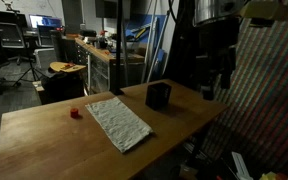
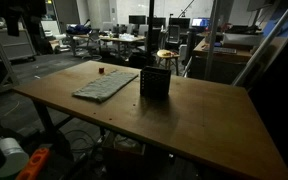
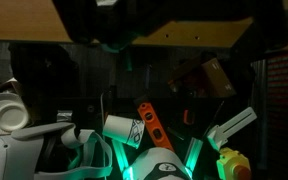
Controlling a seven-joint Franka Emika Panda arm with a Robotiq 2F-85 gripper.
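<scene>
A pale grey cloth (image 1: 121, 123) lies spread flat on the wooden table (image 1: 46, 145). To its left in exterior view 1 sits a small red object (image 1: 74, 112), also visible as a little reddish piece (image 2: 101, 71) in exterior view 2. On the cloth's other side stands a black box (image 1: 158, 96), whose inside I cannot make out. My gripper (image 1: 216, 87) hangs high near the table's right end, open, apart from all of these. The wrist view looks down past the table edge; dark fingers fill its top.
Below the table edge, the wrist view shows clutter: an orange tool (image 3: 152, 122), a white cylinder (image 3: 124, 129) and a yellow item (image 3: 233, 165). A thin upright pole (image 1: 118, 48) rises behind the table. Bare tabletop (image 2: 206, 112) extends beyond the black box.
</scene>
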